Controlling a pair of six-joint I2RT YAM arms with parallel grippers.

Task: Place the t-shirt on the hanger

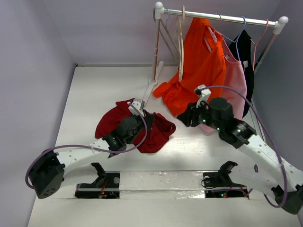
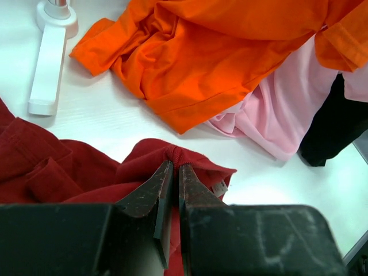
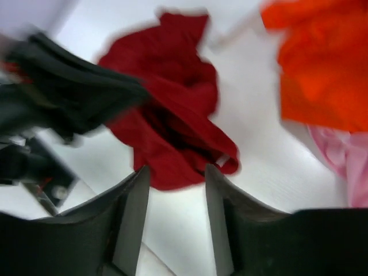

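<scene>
A dark red t shirt (image 1: 158,135) lies crumpled on the white table, left of centre. My left gripper is shut on a fold of it, the cloth bunched at the fingertips in the left wrist view. My right gripper (image 1: 188,118) hangs to the right of the shirt, clear of it, with no cloth seen between its fingers; they look slightly parted in the blurred right wrist view (image 3: 172,184). Pale hangers (image 1: 181,49) hang at the left end of the rail (image 1: 225,18).
Hung garments fill the back right: an orange one (image 1: 199,56), a pink one (image 1: 234,80) and a black one (image 1: 248,90). The orange and pink cloth reach down to the table. Bare table (image 1: 87,87) shows at the back left and along the front.
</scene>
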